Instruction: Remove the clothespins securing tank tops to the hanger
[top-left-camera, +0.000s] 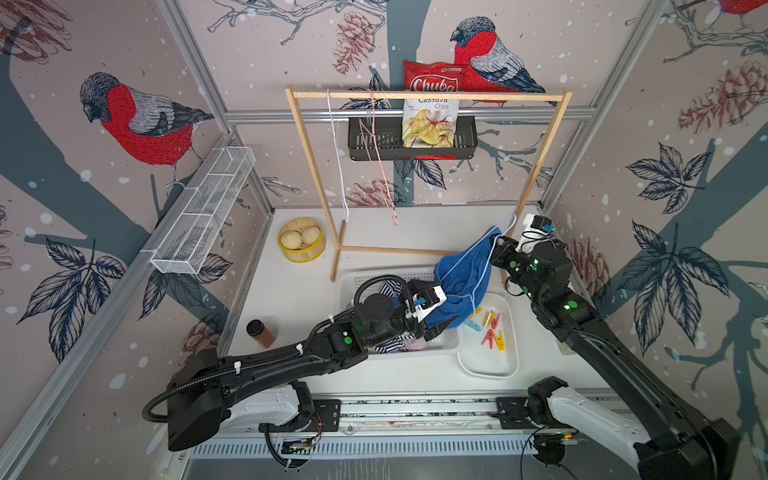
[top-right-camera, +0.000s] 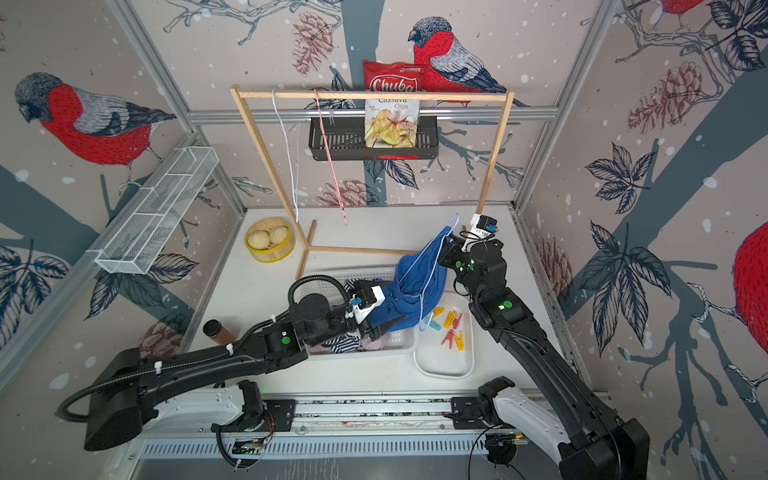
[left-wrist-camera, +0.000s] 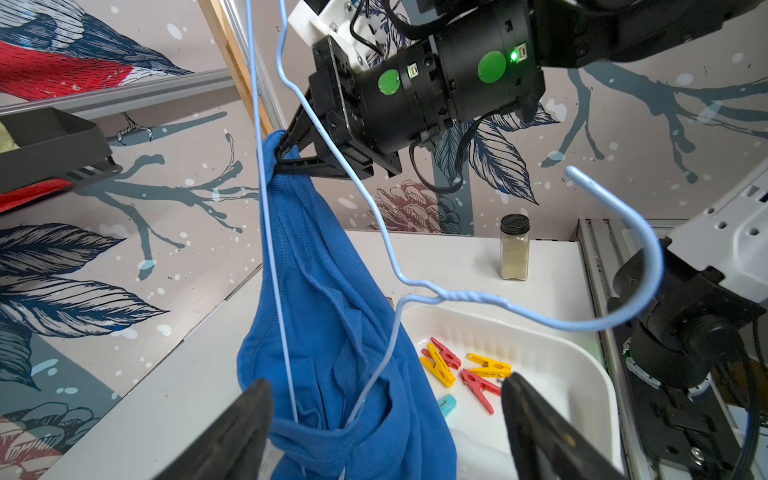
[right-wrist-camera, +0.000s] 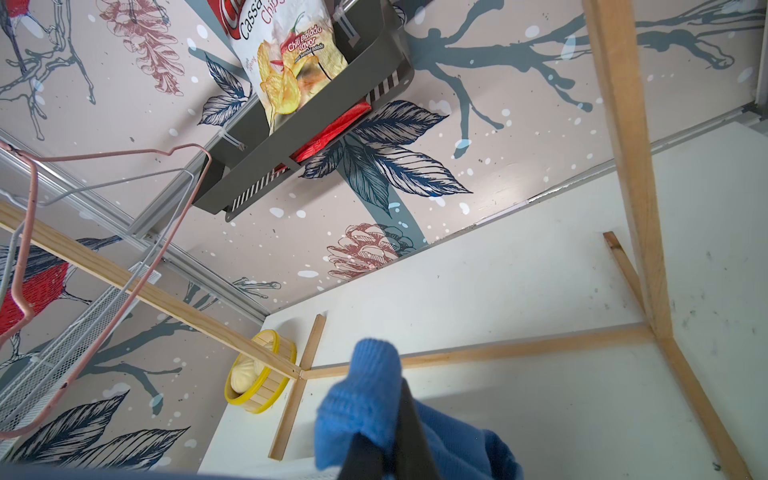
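Note:
A blue tank top (top-left-camera: 464, 280) hangs by its upper end from my right gripper, which is shut on the cloth. In the right wrist view a bunched piece of the blue cloth sticks up from between the fingers. A pale blue wire hanger (left-wrist-camera: 392, 256) is still through the tank top, its hook curling out to the right in the left wrist view. My left gripper is open, its blurred fingers on either side of the lower cloth and hanger. No clothespin shows on the tank top. Several red, yellow and teal clothespins (left-wrist-camera: 477, 388) lie in the white tray (left-wrist-camera: 604, 384).
A white basket (top-left-camera: 448, 345) with striped and pink clothes stands beneath the left arm. The wooden rack (top-left-camera: 432, 95) behind carries a white hanger (top-left-camera: 337, 152) and a pink hanger (top-left-camera: 382, 160). A brown jar (top-left-camera: 260, 333) stands at the left.

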